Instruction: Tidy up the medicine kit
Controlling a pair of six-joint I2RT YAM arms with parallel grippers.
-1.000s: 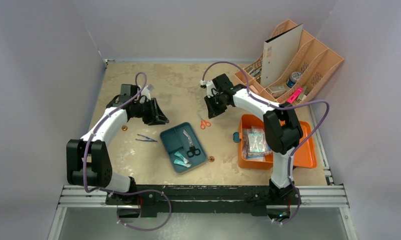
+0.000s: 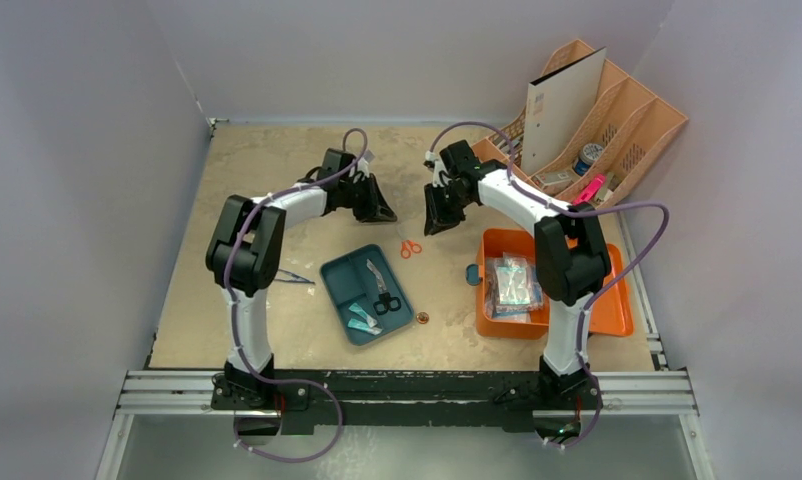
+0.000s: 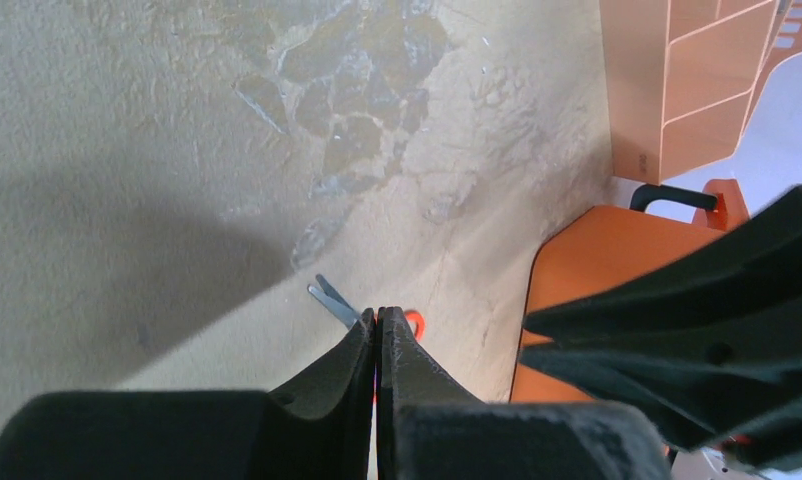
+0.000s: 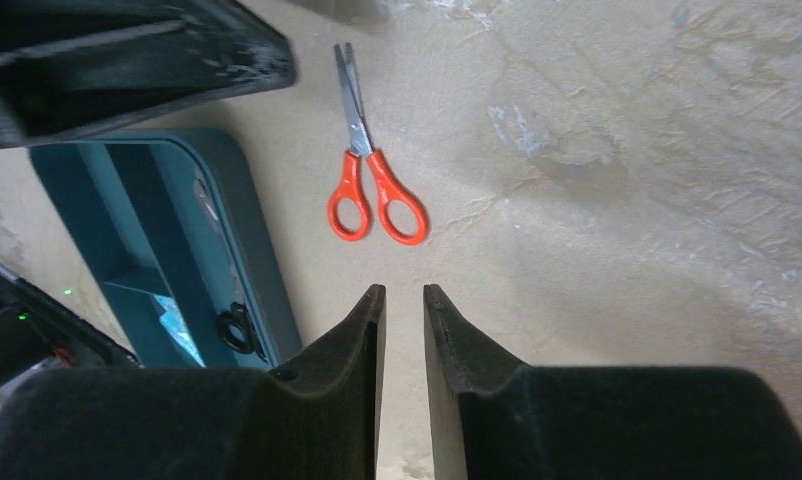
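The small orange-handled scissors (image 2: pixel 410 248) lie flat on the table between my two grippers, blades pointing away from the front edge. My left gripper (image 2: pixel 392 217) is shut, close by the blade side, with nothing visible between its fingers; in the left wrist view the blades (image 3: pixel 334 303) show just beyond its tips. Apart from the scissors, on their right, my right gripper is partly open and empty. A teal tray (image 2: pixel 329 273) holds black-handled scissors (image 2: pixel 386 301) and small blue-white packets (image 2: pixel 364 327). The orange kit box (image 2: pixel 483 328) contains several clear packets (image 2: pixel 515 287).
Tweezers (image 2: pixel 295 278) lie left of the tray, partly hidden by the left arm. A small brown disc (image 2: pixel 423 318) sits at the tray's right. A tan organizer (image 2: pixel 653 125) fills the back right corner. The back middle of the table is clear.
My left gripper has moved right and closed, coming near the scissors' blades. My right gripper has shifted slightly right, away from them. The scissors, tray and box have stayed put.
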